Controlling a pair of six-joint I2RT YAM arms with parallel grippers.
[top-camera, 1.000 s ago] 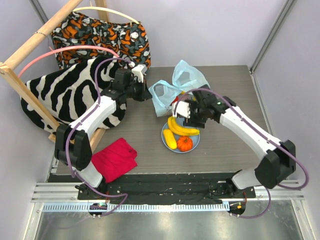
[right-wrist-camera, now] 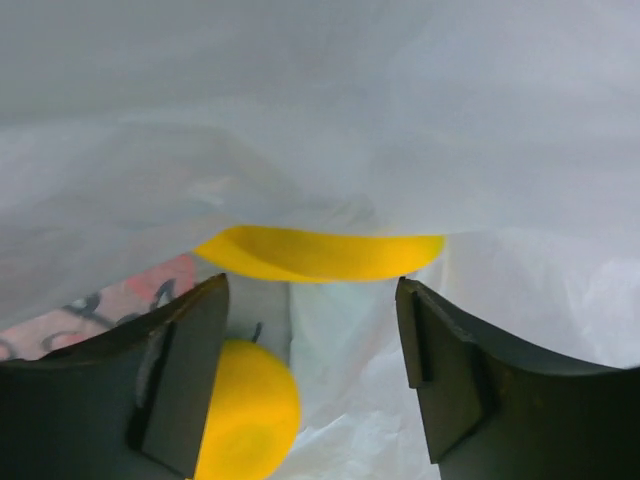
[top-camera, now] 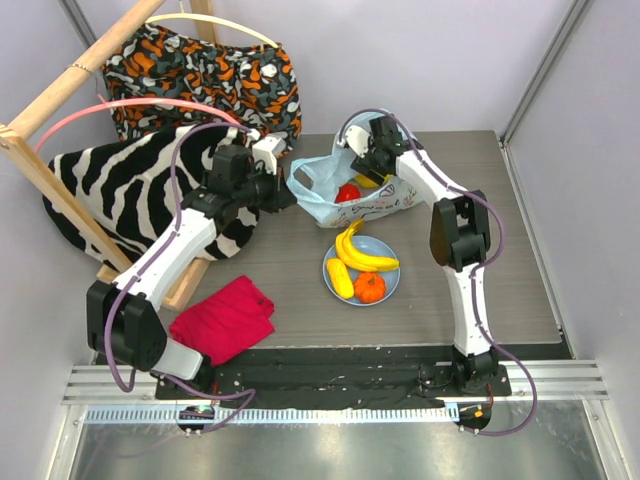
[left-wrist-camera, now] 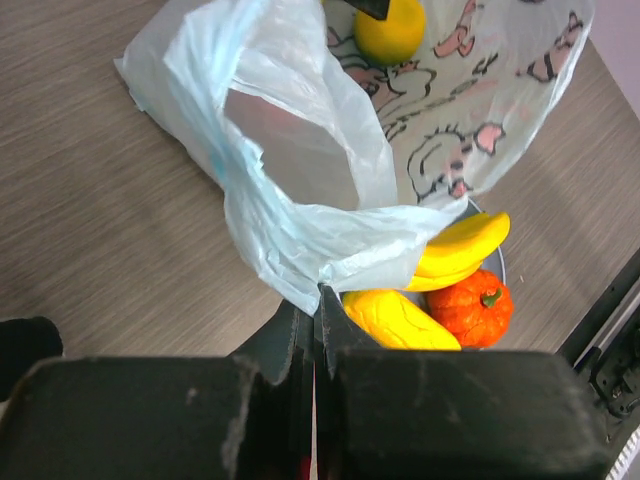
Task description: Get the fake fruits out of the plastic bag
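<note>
The light-blue plastic bag (top-camera: 312, 207) lies open at the back of the table. My left gripper is shut on its rim, pinching a corner of the thin plastic and holding the mouth wide. Inside the bag is my right gripper (top-camera: 372, 176), its fingers apart and empty. In the right wrist view, a long yellow fruit (right-wrist-camera: 320, 256) lies just beyond the fingertips, partly covered by plastic, and a round yellow fruit (right-wrist-camera: 250, 415) sits by the left finger. From above, a red fruit (top-camera: 348, 192) shows near the bag's mouth.
In front of the bag, a blue plate (top-camera: 374, 245) holds bananas (top-camera: 375, 262), a long yellow fruit (top-camera: 340, 278) and an orange pumpkin (top-camera: 369, 288). A red cloth (top-camera: 228, 320) lies front left; a wooden rack (top-camera: 70, 205) stands left. Table space on the right is clear.
My right gripper has gone from above the plate back into the bag, whose far side now stands around it. The left gripper has shifted slightly left, keeping the bag's rim.
</note>
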